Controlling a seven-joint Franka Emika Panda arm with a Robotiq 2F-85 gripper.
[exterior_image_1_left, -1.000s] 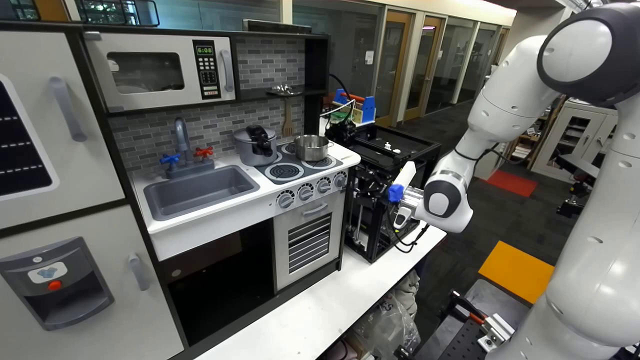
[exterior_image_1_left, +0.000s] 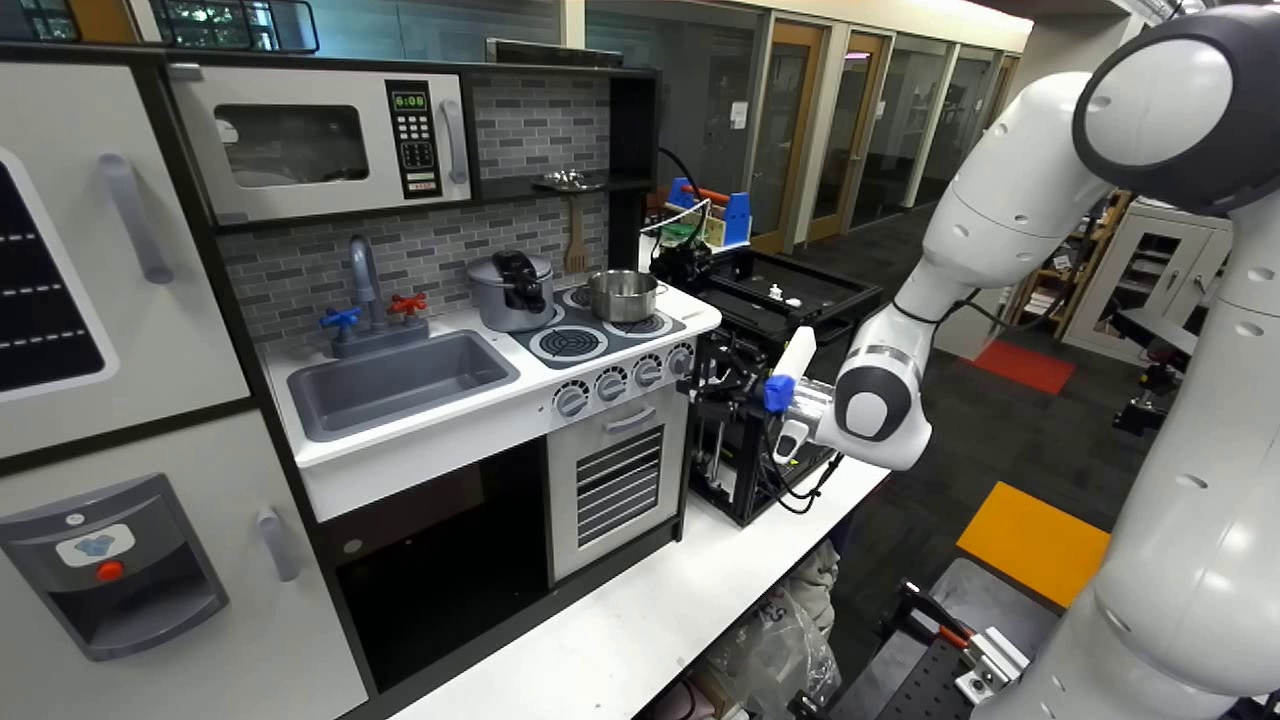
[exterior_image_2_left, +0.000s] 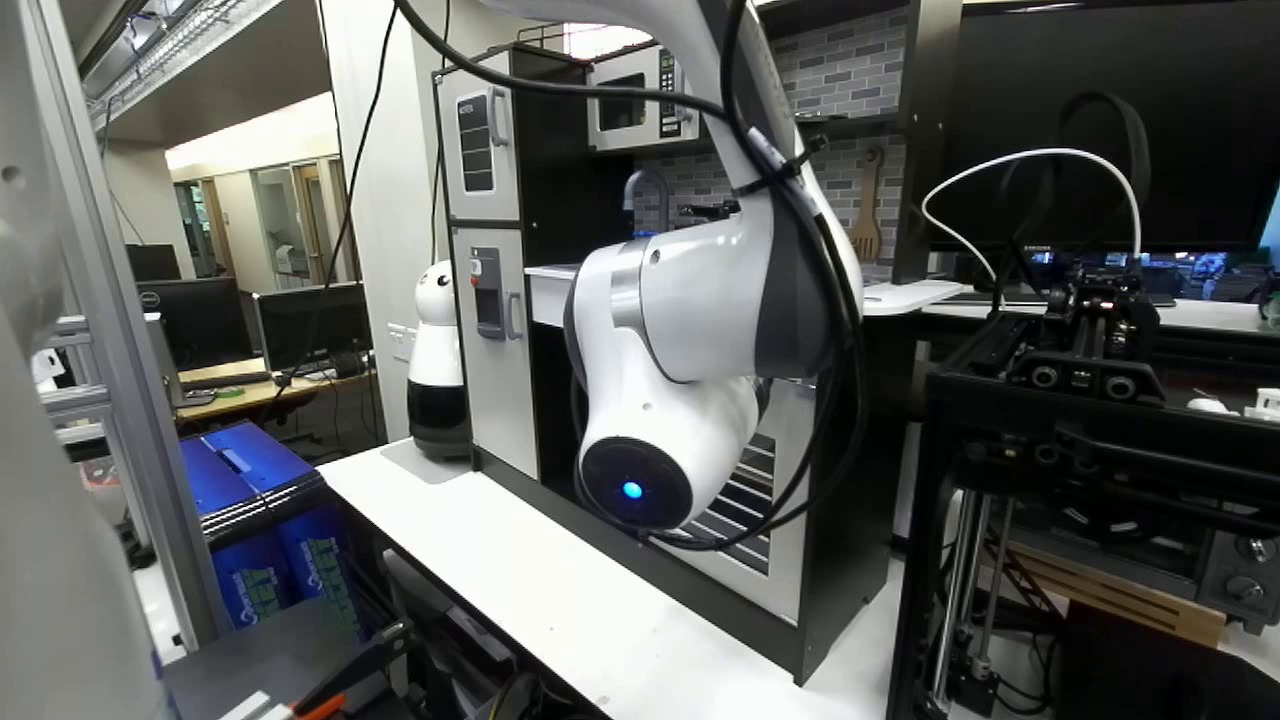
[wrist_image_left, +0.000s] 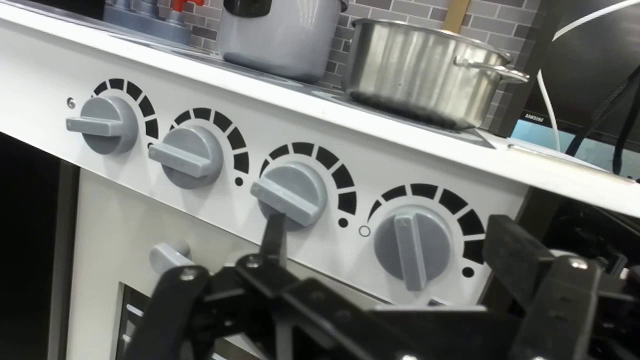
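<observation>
Stretched wide, my open gripper faces the stove's knob panel in the wrist view. The rightmost knob (wrist_image_left: 412, 247) appears between its two black fingers, with its grip bar nearly upright. One finger (wrist_image_left: 275, 237) overlaps the lower edge of the third knob (wrist_image_left: 295, 193); whether it touches cannot be told. The bars of that knob, the second knob (wrist_image_left: 188, 157) and the leftmost knob (wrist_image_left: 107, 125) lie closer to level. Nothing is held. In exterior view 2 the arm's wrist hides the gripper and the knobs.
A steel pot (exterior_image_1_left: 623, 295) and a grey lidded pot (exterior_image_1_left: 512, 292) stand on the stove top above the knobs. The oven handle (exterior_image_1_left: 631, 420) sticks out below. A black-framed machine (exterior_image_1_left: 768, 348) stands close on the stove's right. The white table (exterior_image_1_left: 600, 636) is clear in front.
In exterior view 1 my hand has moved left and slightly down, closer to the knob panel. The kitchen objects look unchanged.
</observation>
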